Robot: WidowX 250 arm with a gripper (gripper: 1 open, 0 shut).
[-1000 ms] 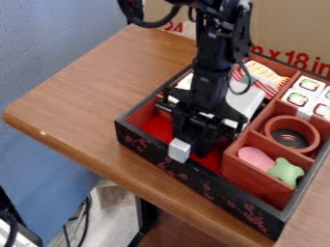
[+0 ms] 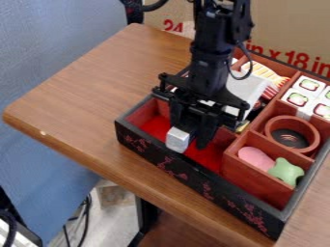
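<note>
My black gripper (image 2: 191,120) reaches down into the red-lined left section of a dark floral box (image 2: 242,205), at its front. A white cube (image 2: 177,140) is at its fingertips, near the box's front wall. The fingers are closed on it.
The box's other compartments hold a pink oval (image 2: 256,158), a green piece (image 2: 287,172), a round dark item (image 2: 291,138) in an orange tray, white packs (image 2: 304,92) and striped packets. The wooden table (image 2: 103,82) is clear to the left. A cardboard panel stands behind.
The gripper and the white cube have risen slightly since a second ago.
</note>
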